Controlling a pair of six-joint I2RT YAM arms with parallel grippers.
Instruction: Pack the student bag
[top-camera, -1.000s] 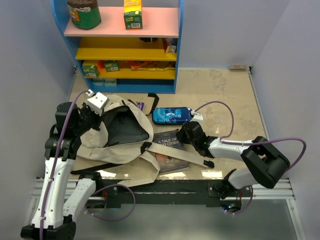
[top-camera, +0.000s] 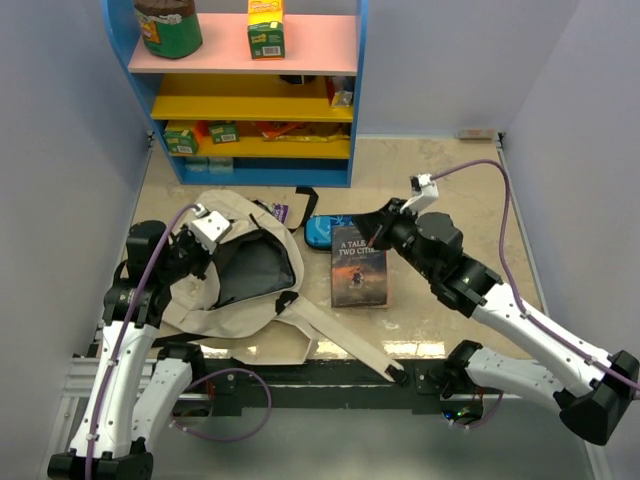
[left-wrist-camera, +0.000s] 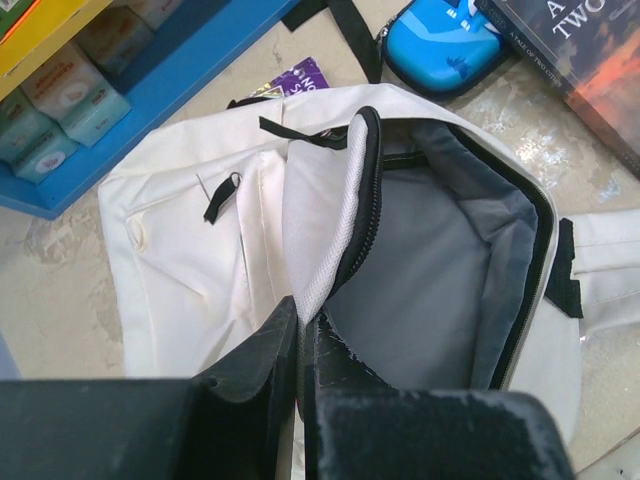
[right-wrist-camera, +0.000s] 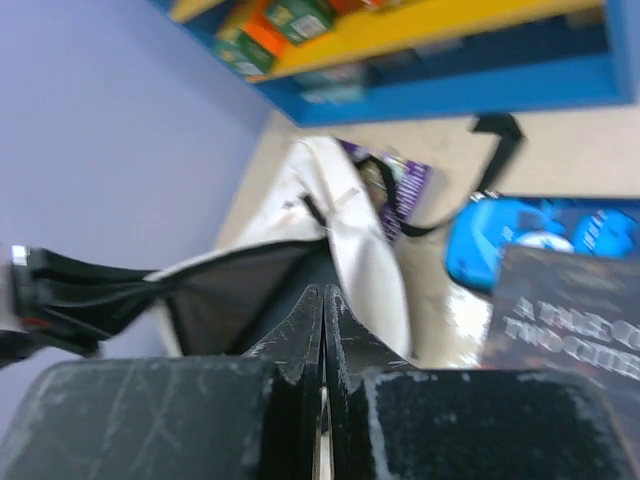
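Note:
The cream bag (top-camera: 205, 322) lies on the left, its main compartment unzipped and its grey lining (left-wrist-camera: 420, 250) facing up. My left gripper is shut on the zippered edge of the bag's opening. The dark book, A Tale of Two Cities (top-camera: 358, 270), lies right of the bag, its top edge overlapping the blue pencil case (top-camera: 322, 231). Over the book's upper end is my right gripper; its fingers are together and nothing shows between them. The gripper hides the pencil case's right part in the top view.
A blue shelf unit (top-camera: 258, 172) with several boxes stands behind the bag. The bag's cream strap (top-camera: 345, 338) runs to the table's front edge. A purple packet (top-camera: 280, 212) lies by the bag's upper side. Table room is free at the far right.
The book has shifted away from the front edge and to the right, from beneath the strap to over the pencil case. My right gripper has moved away from the front edge. The left has shifted slightly.

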